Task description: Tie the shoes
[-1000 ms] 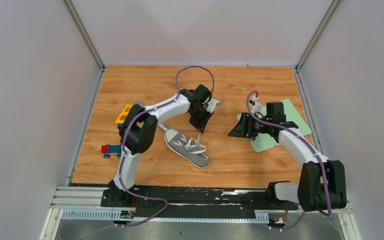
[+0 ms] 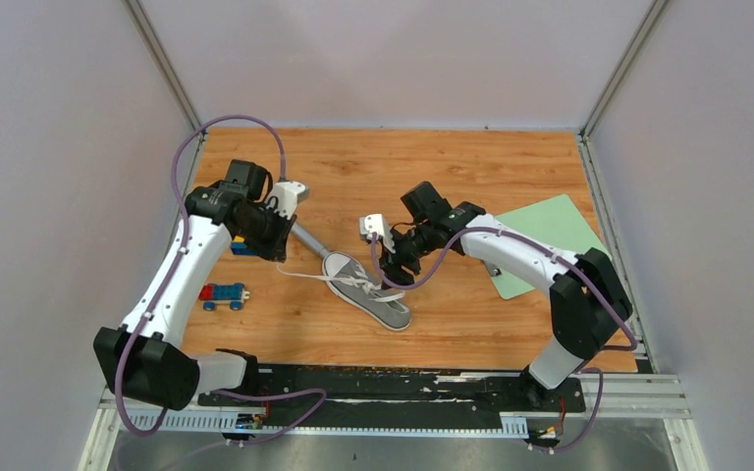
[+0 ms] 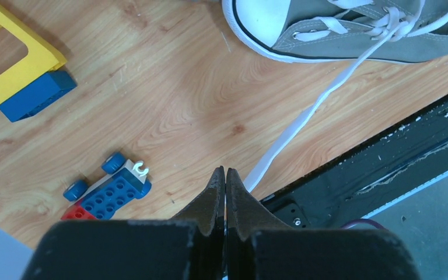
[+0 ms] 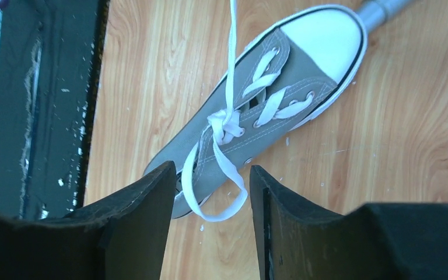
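Note:
A grey canvas shoe (image 2: 342,287) with white laces lies at the table's centre, toe toward the back left. My left gripper is shut; a long white lace (image 3: 303,116) runs from the shoe to its fingertips, stretched to the left. My right gripper stands partly open over the shoe's heel, with a lace loop (image 4: 230,201) lying between its fingers in view; whether they touch it I cannot tell. A knot (image 4: 224,125) sits mid-shoe.
A grey bar (image 2: 309,240) reaches to the toe. A toy car (image 2: 224,292) and a yellow block (image 3: 32,55) on a blue brick (image 3: 38,96) lie at the left. A green clipboard is at the right. The back is clear.
My left gripper moved from the centre to the left, drawing the lace out leftward. My right gripper moved left onto the shoe's heel end.

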